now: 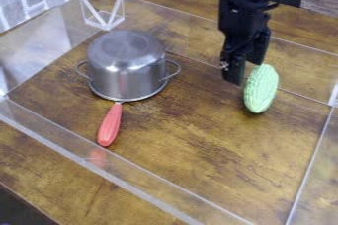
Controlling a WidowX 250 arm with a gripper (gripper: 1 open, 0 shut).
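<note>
My gripper hangs open at the upper right, just left of and above a pale green vegetable-like object lying on the wooden table. An upside-down steel pot with two side handles stands at centre left. A red elongated object lies below the pot, toward the lower left.
The wooden table top is clear across the lower middle and right. A small white wire-like object sits behind the pot at the upper left. Transparent edges border the left side.
</note>
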